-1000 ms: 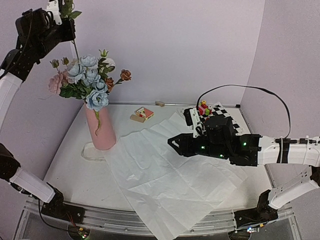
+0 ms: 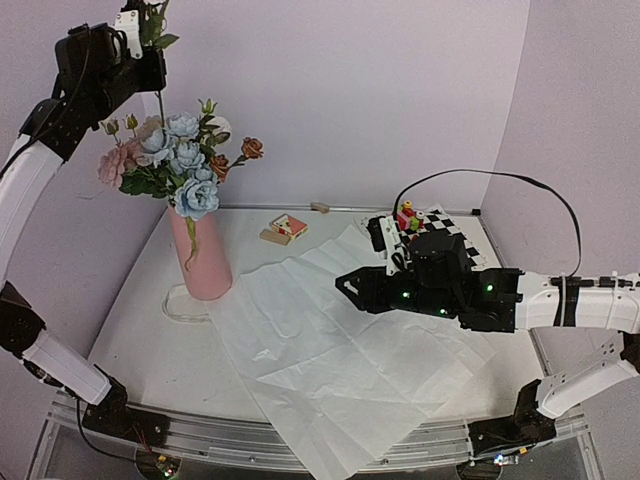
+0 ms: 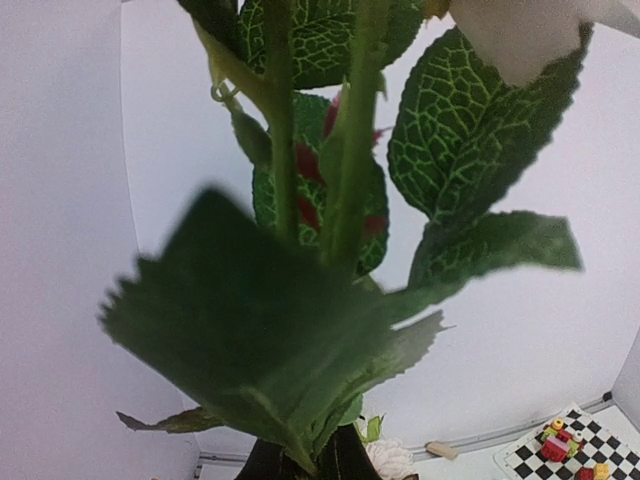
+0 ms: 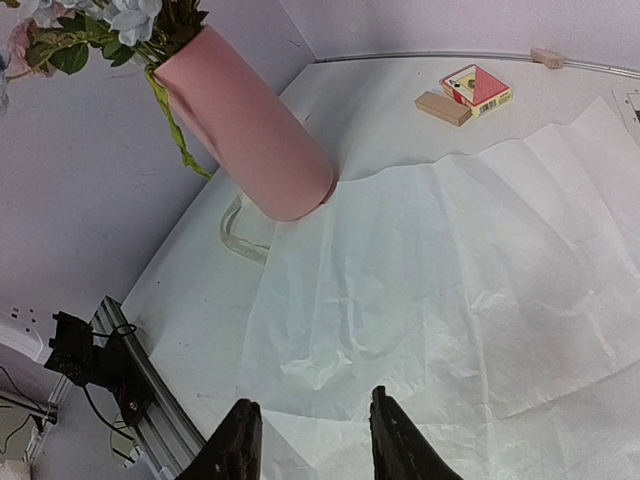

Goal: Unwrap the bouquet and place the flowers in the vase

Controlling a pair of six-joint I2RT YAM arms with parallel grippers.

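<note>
The pink vase (image 2: 203, 258) stands at the left of the table, filled with blue, pink and orange flowers (image 2: 186, 155). High above it, my left gripper (image 2: 156, 70) is shut on a leafy flower stem (image 2: 159, 104), which runs down behind the blooms; its lower end is hidden. Green leaves (image 3: 250, 320) fill much of the left wrist view, the fingers low at its bottom edge. Over the white sheet, my right gripper is open with nothing between its fingers. The vase (image 4: 250, 130) also shows in the right wrist view.
A wrinkled white sheet (image 2: 340, 340) covers the table's middle. Behind it lie a card box (image 2: 289, 226) and a wooden block (image 2: 274, 237). A checkered board (image 2: 455, 232) with small toys sits at the back right. A clear strap (image 4: 238, 238) lies beside the vase.
My left gripper has shifted to the right and slightly down with the stem, closer over the bouquet. The right arm and the vase have stayed still.
</note>
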